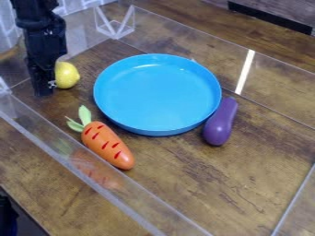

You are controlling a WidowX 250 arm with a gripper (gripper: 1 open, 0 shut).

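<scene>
My dark gripper [44,81] is low at the left edge, its tip beside a yellow, lemon-like object [65,75] and left of it; I see nothing between its fingers, and it looks shut. A blue plate [157,95] lies in the middle. An orange toy carrot [107,145] with green leaves lies below the plate to the left. A purple eggplant [220,123] lies right of the plate.
Clear plastic edging runs along the left and lower left of the wooden table. The right and lower middle of the table are mostly bare.
</scene>
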